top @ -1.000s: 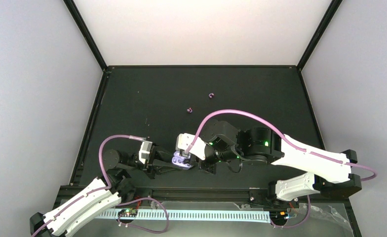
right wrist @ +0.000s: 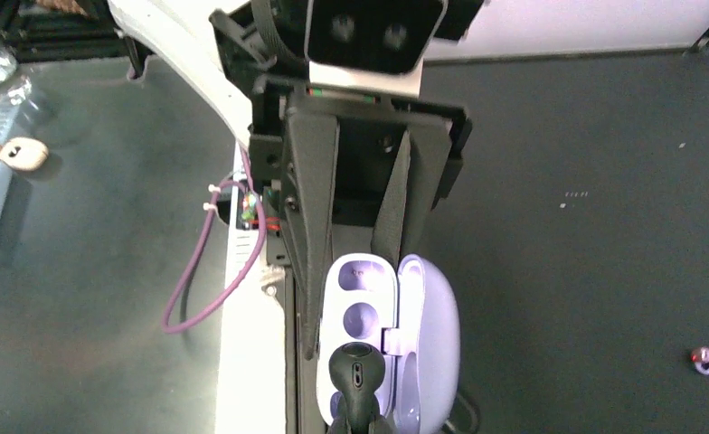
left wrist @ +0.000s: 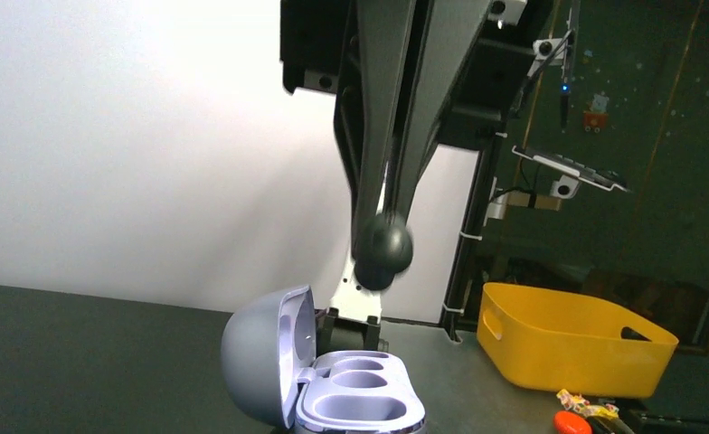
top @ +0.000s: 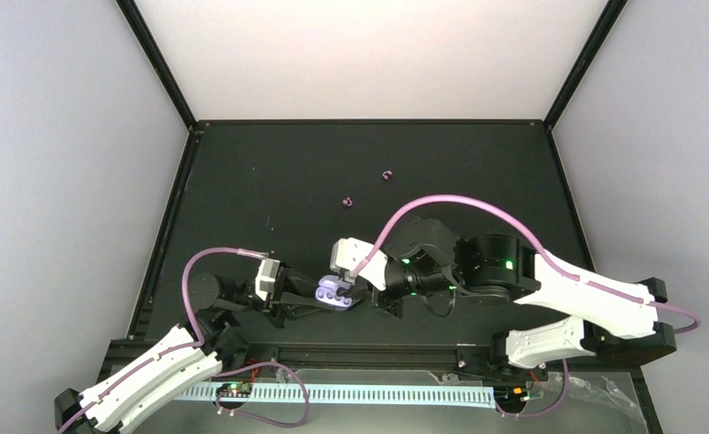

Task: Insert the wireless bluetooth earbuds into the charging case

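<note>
My left gripper is shut on the lilac charging case (right wrist: 335, 307), holding it with its lid (right wrist: 439, 339) open. In the left wrist view the case (left wrist: 360, 384) shows empty hollows. My right gripper is shut just above the case, a black earbud held between its fingertips; in the right wrist view this earbud covers part of the case's lower end. Two small purplish earbuds (top: 387, 174) lie apart on the black table, the nearer earbud (top: 347, 202) left of the other. One earbud (right wrist: 705, 362) also appears at the right wrist view's right edge.
A yellow basket (left wrist: 572, 344) stands in the left wrist view's background, with small bright items in front of it. Around the two earbuds the black table (top: 269, 172) is clear. Purple cables (top: 477, 206) arch over both arms.
The left arm, case and the two earbuds on the table have not moved.
</note>
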